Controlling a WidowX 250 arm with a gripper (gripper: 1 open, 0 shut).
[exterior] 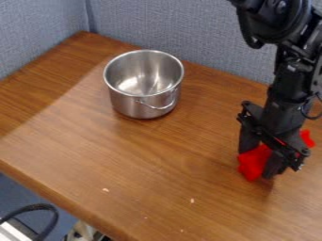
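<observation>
My black gripper (272,143) is low over the right side of the wooden table, shut on a red object (255,162). The fingers cover much of that object, so its shape is unclear. More red shows just right of the gripper, near the table's right part.
A shiny steel pot (143,83) stands at the back, left of centre. The wooden table (113,165) is bare across the middle and front left. A grey padded wall (208,28) runs along the back. Black cables lie at the lower left corner.
</observation>
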